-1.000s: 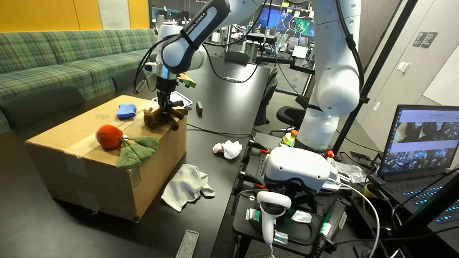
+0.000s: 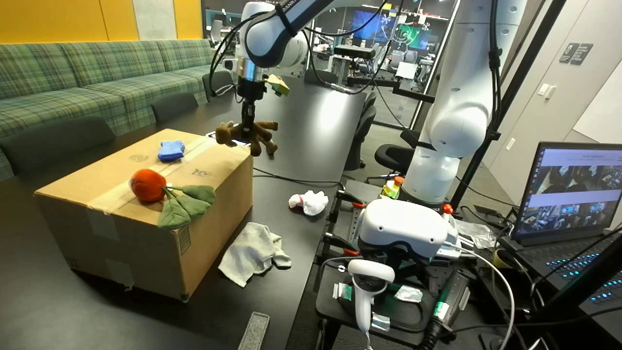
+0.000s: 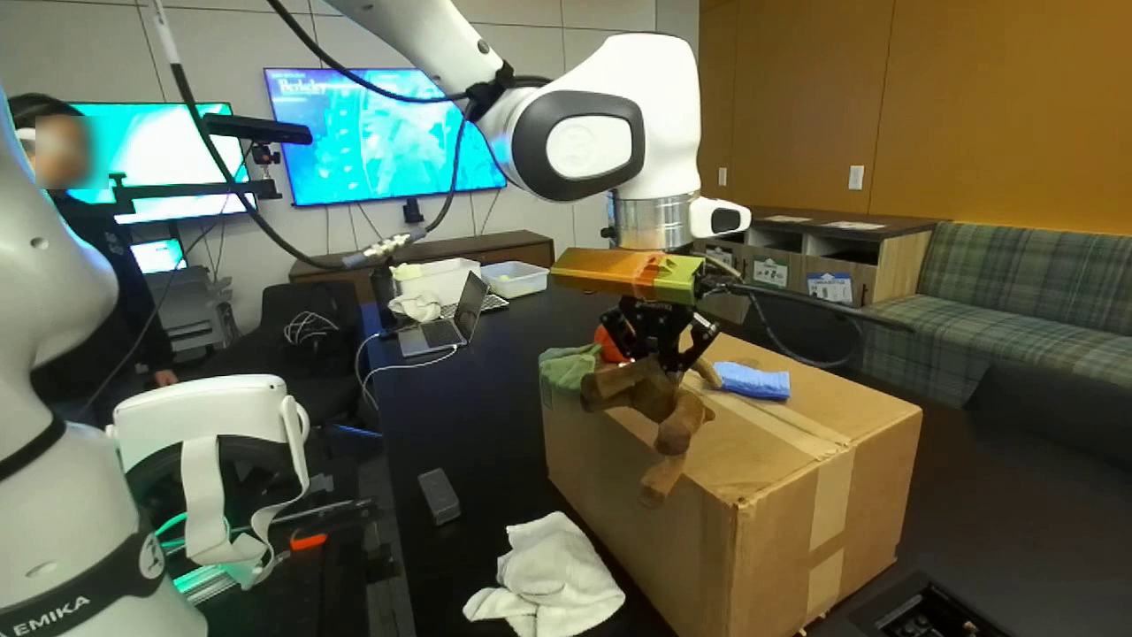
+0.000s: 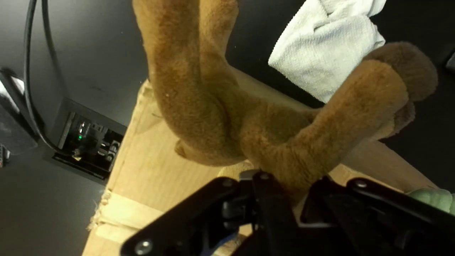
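A brown plush toy (image 2: pixel 258 137) with long limbs hangs from my gripper (image 2: pixel 248 133), which is shut on it. In the wrist view the plush toy (image 4: pixel 200 111) fills the middle, one part pinched between the dark fingers. Its limbs dangle at the edge of the cardboard box (image 3: pixel 647 520), seemingly above the top. On that box lie a blue cloth bundle (image 2: pixel 170 151) and a red plush flower (image 2: pixel 148 184) with green leaves (image 2: pixel 195 201).
Beside the box on the dark table lies a crumpled white towel (image 2: pixel 254 252). A small white plush (image 2: pixel 310 202) and a grey eraser-like block (image 2: pixel 254 331) sit near the table's edge. The far table is largely open.
The arm has risen and shifted right in exterior view 1, carrying the plush toy up from the box's top toward its far right edge. The flower and blue bundle have stayed put.
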